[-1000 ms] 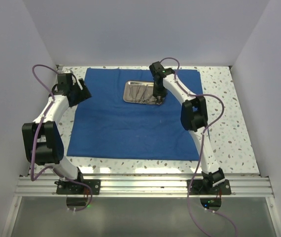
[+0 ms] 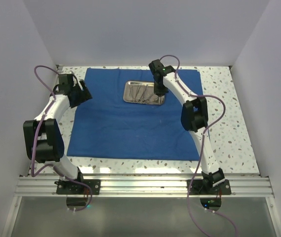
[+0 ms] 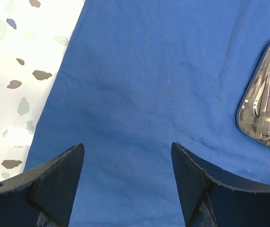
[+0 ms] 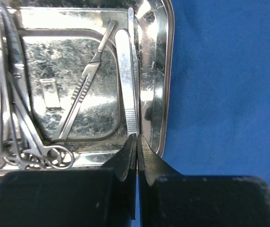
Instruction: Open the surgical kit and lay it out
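The steel tray (image 2: 128, 98) lies on the blue cloth (image 2: 130, 133), holding scissor-like instruments (image 4: 26, 123), a scalpel handle (image 4: 83, 87), a flat forceps-like strip (image 4: 125, 75) and a small clip (image 4: 49, 93). My right gripper is shut over the tray's right end, its tips at the lower end of the flat strip, with nothing visible held. My left gripper stands open over the cloth's upper left, left of the tray, with nothing between its fingers.
Speckled table (image 2: 229, 133) shows around the cloth, with grey walls at the back and sides. The cloth's middle and front are clear.
My right arm has shifted very slightly at the tray's right end in the top view. The left arm looks almost unchanged.
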